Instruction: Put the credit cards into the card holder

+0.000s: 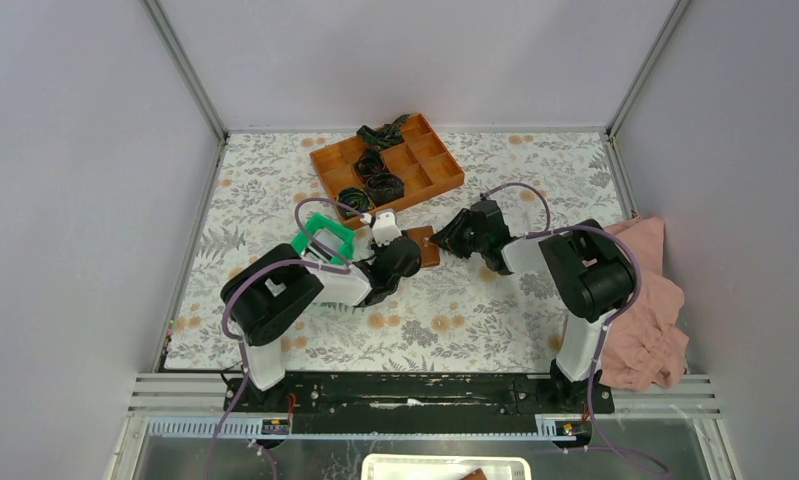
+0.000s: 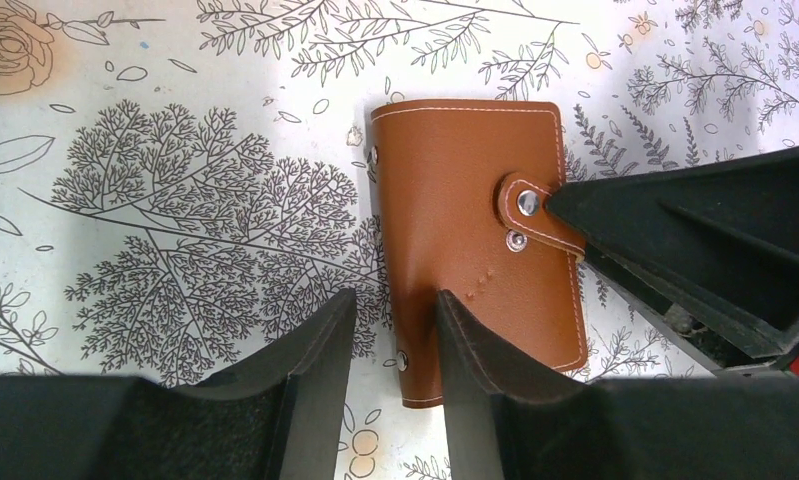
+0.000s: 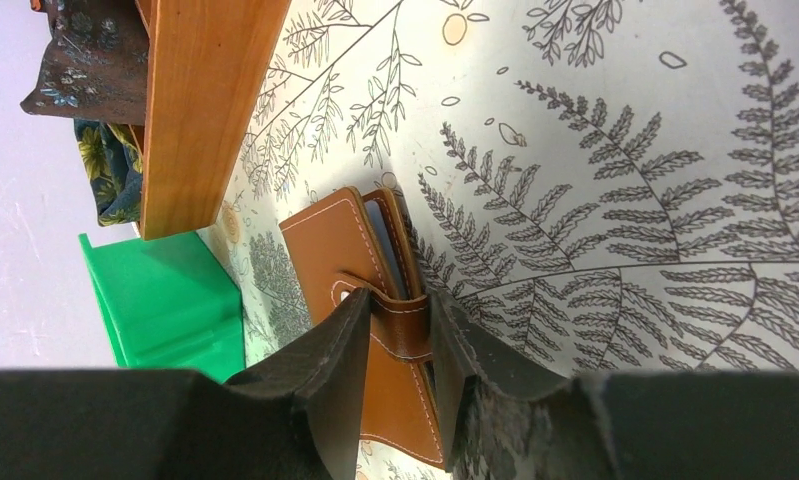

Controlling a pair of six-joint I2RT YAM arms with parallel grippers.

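The brown leather card holder (image 1: 428, 247) lies closed on the patterned table between my two grippers. In the left wrist view its strap (image 2: 543, 222) lies unsnapped over the cover. My left gripper is part open above the holder's spine edge, nothing held between its fingers. From the other side, the right gripper stands open at the strap side, its fingertips on either side of the strap's bend over the holder (image 3: 340, 245). Pale sleeves show along the holder's open edge. Loose cards cannot be made out clearly.
Behind stands a wooden compartment tray (image 1: 437, 172) with dark bundled items. A green container (image 1: 342, 229) sits to the left, partly behind the left arm. Pink cloth (image 1: 647, 330) lies at the right edge. The front middle of the table is clear.
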